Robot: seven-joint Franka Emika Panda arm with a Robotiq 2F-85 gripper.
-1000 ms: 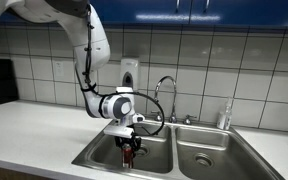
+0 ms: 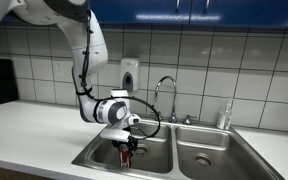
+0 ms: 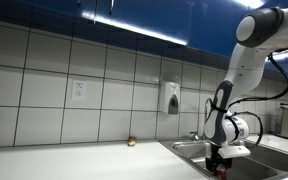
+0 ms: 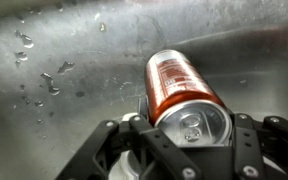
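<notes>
A red can (image 4: 174, 80) with a silver top fills the middle of the wrist view, its far end toward the sink wall. My gripper is shut on it, with the dark fingers on either side of the can's near end. In exterior view 1 the gripper (image 2: 125, 148) points down into the left basin, and the red can (image 2: 125, 158) shows below it. Exterior view 2 shows only a little red of the can (image 3: 221, 174) under the gripper at the lower right. Whether the can touches the basin floor, I cannot tell.
The right basin (image 2: 209, 160) looks empty. A faucet (image 2: 173, 100) rises behind the sink, and a soap bottle (image 2: 225, 115) stands at the back right. White counter (image 2: 44, 125), bare but for a small orange-brown object by the wall, lies to the left. Water drops dot the basin metal (image 4: 54, 85).
The arm and gripper have shifted slightly to the left in exterior view 1, and the can has gone with them.
</notes>
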